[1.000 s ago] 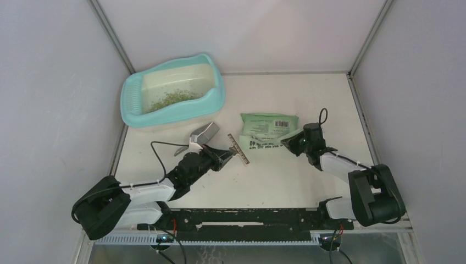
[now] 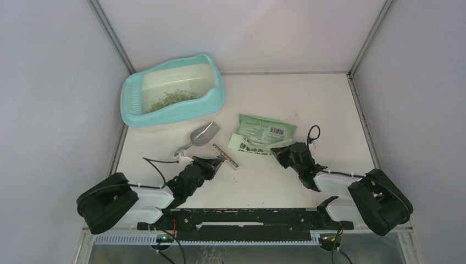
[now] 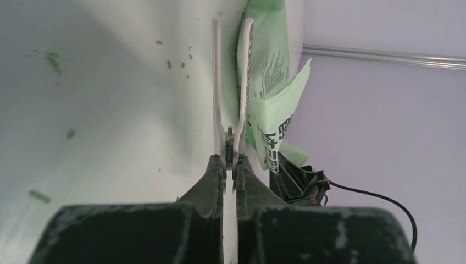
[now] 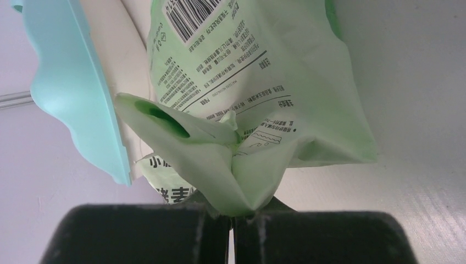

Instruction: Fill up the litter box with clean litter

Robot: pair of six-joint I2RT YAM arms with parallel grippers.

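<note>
A pale green litter bag (image 2: 264,129) lies on the table, its torn flap (image 4: 220,176) pulled toward my right gripper (image 2: 280,151), which is shut on it. My left gripper (image 2: 217,160) is shut on a long narrow scraper-like tool (image 2: 231,162), whose two rods (image 3: 244,82) rise between the fingers in the left wrist view, left of the bag. The turquoise litter box (image 2: 173,115) stands at the back left, with a thin scattering of green bits in it.
A metal scoop (image 2: 203,132) lies between the box and my left gripper. Small green crumbs are on the table. The back right and front middle are fairly clear. Walls close in the sides and back.
Over the last second my right gripper has moved toward the front left, tugging the bag's flap slightly. My left gripper has moved left and a little toward the front with the tool.
</note>
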